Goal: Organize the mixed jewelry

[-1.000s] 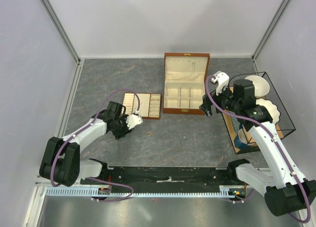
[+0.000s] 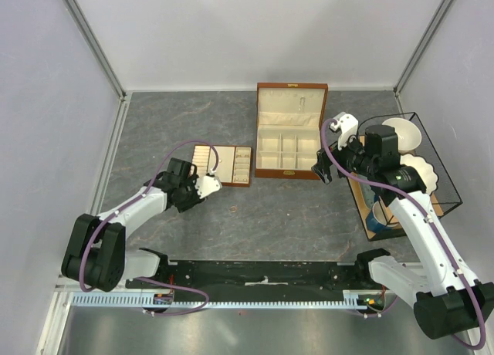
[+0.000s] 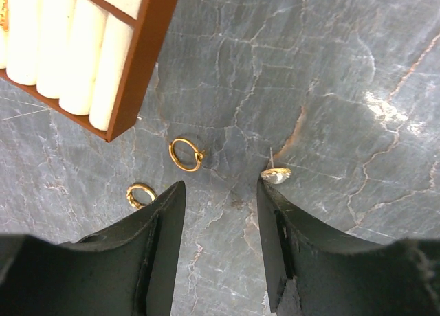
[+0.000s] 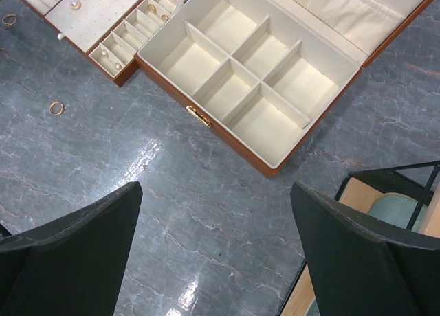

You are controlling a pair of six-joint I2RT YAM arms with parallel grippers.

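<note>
My left gripper is open, low over the table; just past its right finger lies a small gold piece with a clear stone (image 3: pixel 276 175). One gold ring (image 3: pixel 185 167) and a second gold ring (image 3: pixel 136 203) lie near the tray (image 3: pixel 137 69) of ring rolls, pearl pieces and small slots. Another ring (image 4: pixel 56 115) lies apart in the right wrist view. The open jewelry box (image 2: pixel 287 172) has empty compartments in view. My right gripper is open above the table beside the box, with nothing between its fingers.
A wire rack (image 2: pixel 455 193) with dishes and a blue cup (image 2: pixel 377 216) stands at the right, under my right arm. The table is clear in the middle front and back left.
My left gripper has shifted very slightly to the left near the tray. The right arm and the boxes have not moved.
</note>
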